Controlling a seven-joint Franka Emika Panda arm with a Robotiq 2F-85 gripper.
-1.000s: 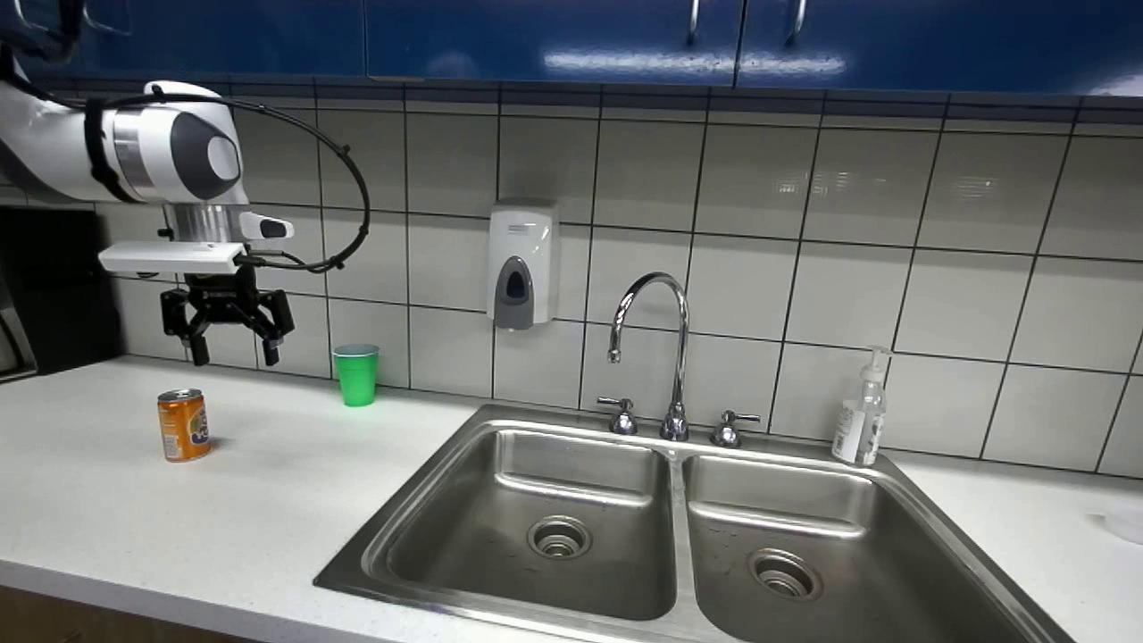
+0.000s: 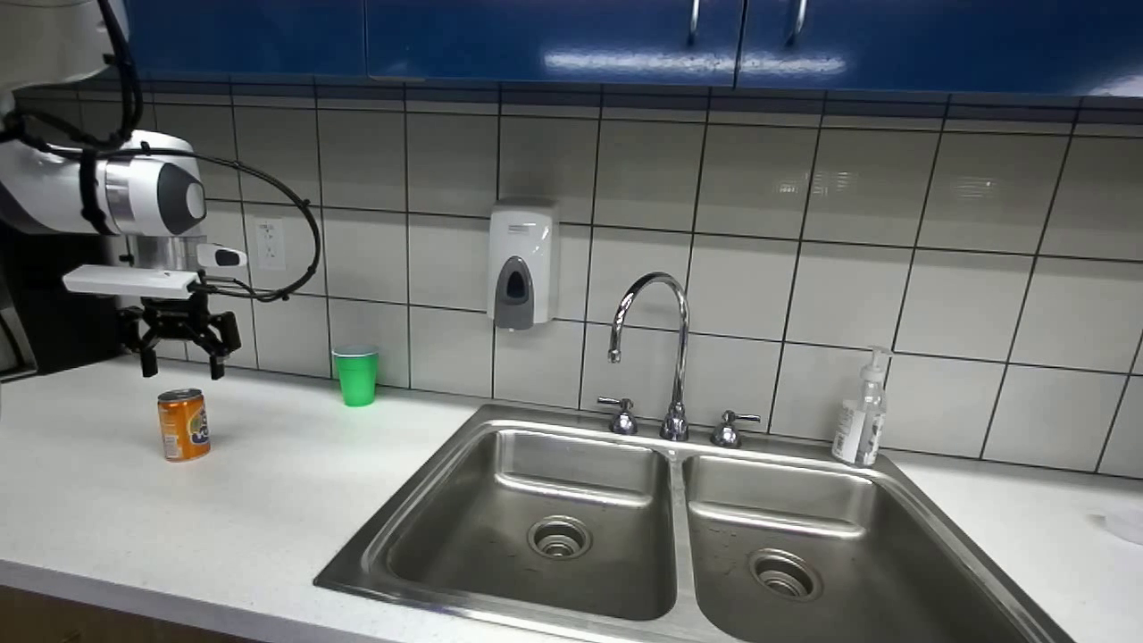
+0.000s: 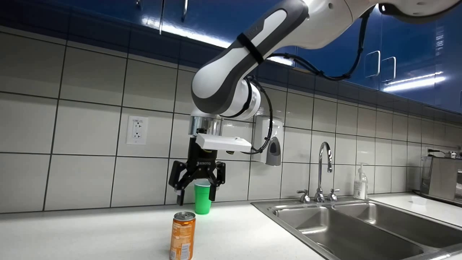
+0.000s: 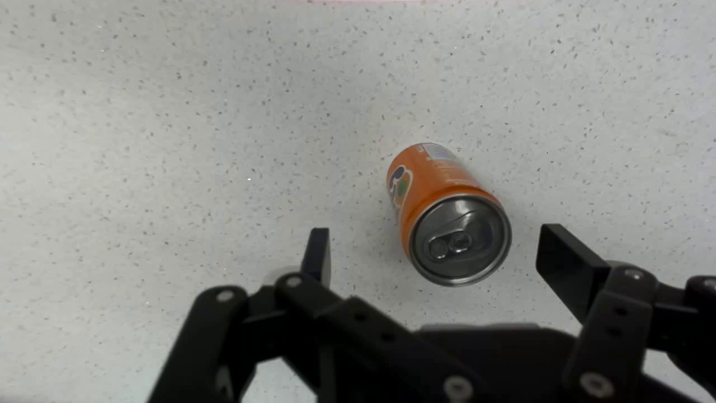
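Note:
An orange soda can stands upright on the white counter, left of the sink. Above it hangs my gripper, pointing down and open, with clear air between its fingertips and the can. From the wrist, the silver lid of the can shows just ahead of the gap in my gripper, nearer the right finger than the left. Exterior view 2 has the can in front, lower than the open gripper. Nothing is held.
A green cup stands against the tiled wall, right of the can. The steel double sink takes up the middle, with a tall faucet behind it. A soap bottle is at its back right corner. Bare counter surrounds the can.
My gripper has moved left and a little lower, from right of the can to above it. It was open before as well. The can and the cup have stayed in place.

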